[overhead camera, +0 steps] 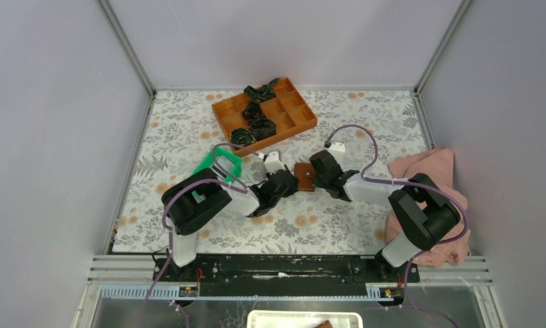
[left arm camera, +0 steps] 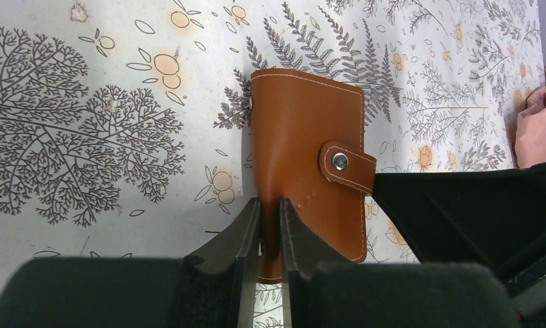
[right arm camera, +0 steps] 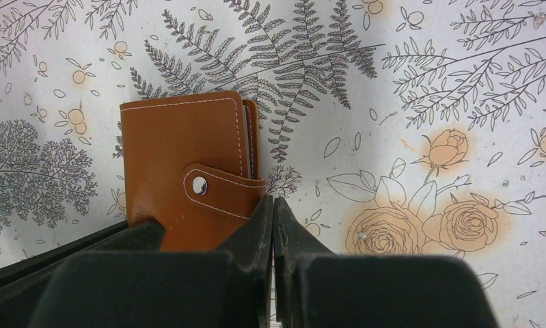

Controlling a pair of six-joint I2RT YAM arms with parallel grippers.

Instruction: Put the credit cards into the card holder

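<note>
The brown leather card holder (overhead camera: pixel 305 177) lies on the table between both grippers, its snap strap (right arm camera: pixel 223 191) closed over the right edge. In the left wrist view my left gripper is shut on the folded spine of the card holder (left arm camera: pixel 307 137). My right gripper is shut at the strap side of the card holder (right arm camera: pixel 181 137), near the strap's lower end; I see nothing clearly between its fingertips. At the right edge of the holder a thin pale layer shows between the covers. No loose credit cards can be made out.
Behind stands a brown wooden tray (overhead camera: pixel 292 108) with dark bundles in some compartments. A green container (overhead camera: pixel 231 160) is partly hidden by the left arm. Pink cloth (overhead camera: pixel 437 171) lies at the right edge. Front-centre and back-right table areas are clear.
</note>
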